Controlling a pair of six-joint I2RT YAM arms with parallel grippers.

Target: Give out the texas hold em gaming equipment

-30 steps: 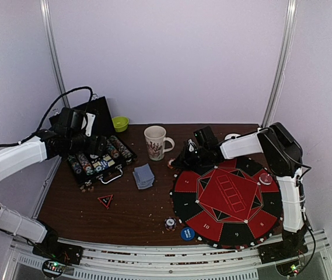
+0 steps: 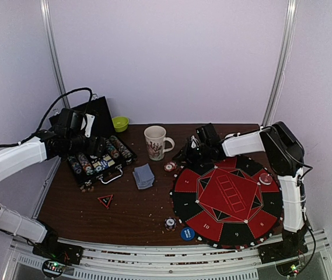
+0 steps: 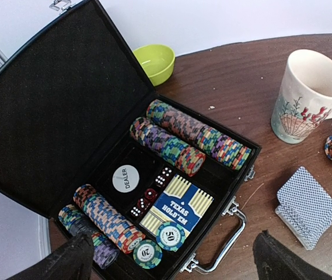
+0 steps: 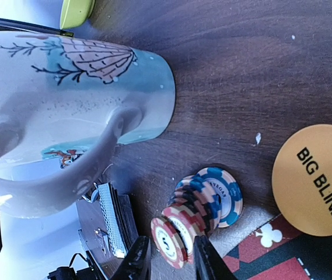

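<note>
In the right wrist view, my right gripper stands part open, its fingertips just short of a leaning row of red, black and blue chips (image 4: 183,219) on the table. Nothing shows held between its fingers. A yellow BIG BLIND disc (image 4: 314,181) lies beside the chips at the mat's edge. My left gripper hangs wide open and empty over the open chip case (image 3: 227,201), which holds chip rows (image 3: 195,131), dice (image 3: 148,195), a DEALER disc (image 3: 125,178) and a Texas Hold'em card box (image 3: 180,204). A card stack (image 2: 143,176) lies mid-table.
A tall mug (image 2: 156,143) stands close beside the right gripper, its handle towards it. Behind the case is a green bowl (image 2: 120,123). The round red-and-black mat (image 2: 230,198) covers the right side. A triangular marker (image 2: 105,200), chips (image 2: 170,223) and a blue disc (image 2: 187,234) lie in front.
The right gripper has shifted slightly near the chips beside the mug, and more of the chips now shows in the top view. The left arm has stayed still.
</note>
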